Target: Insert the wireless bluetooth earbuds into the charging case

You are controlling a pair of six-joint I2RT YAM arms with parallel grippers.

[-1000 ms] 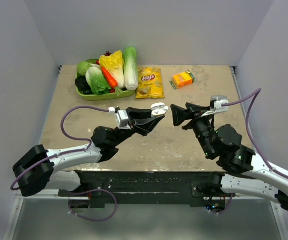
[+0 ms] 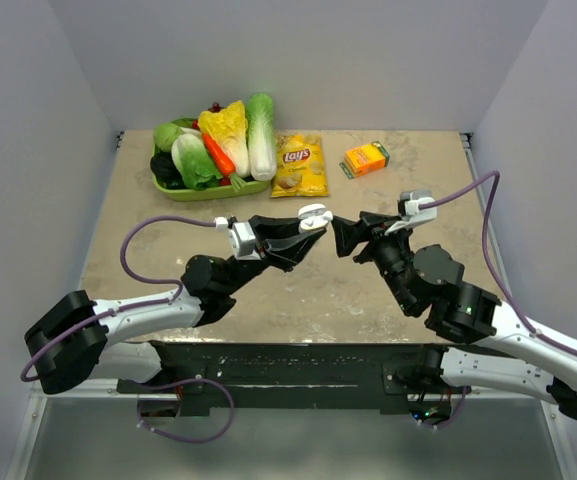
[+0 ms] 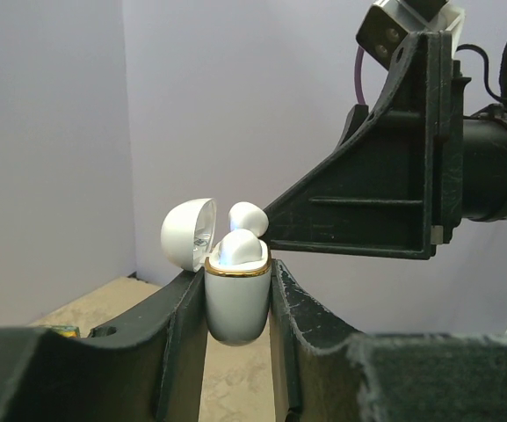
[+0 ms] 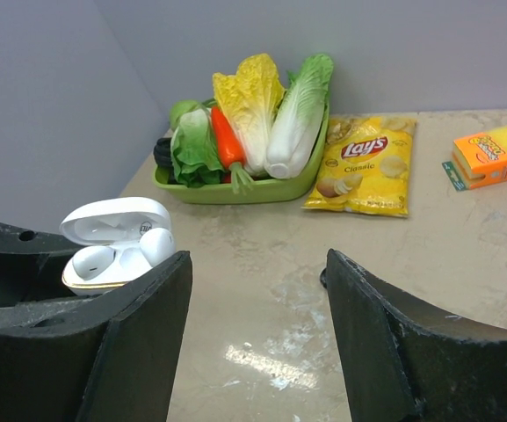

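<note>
The white charging case (image 3: 237,299), lid raised, is held upright in my left gripper (image 2: 301,238), which is shut on it. Two white earbud tops show in it in the left wrist view: one (image 3: 239,248) in front, one (image 3: 248,217) behind. In the right wrist view the case (image 4: 104,272) is at the left, with earbuds at both sides of its top. My right gripper (image 2: 344,232) stands part open right beside the case, its fingertips (image 4: 170,277) near the case's edge; nothing shows between them.
Behind are a green basket (image 2: 188,194) of vegetables, a yellow chips bag (image 2: 299,170) and an orange box (image 2: 365,160) on the table (image 2: 348,310). The front middle of the table is mostly clear.
My right gripper has moved left, up to the case in my left gripper. The left arm has stayed almost still.
</note>
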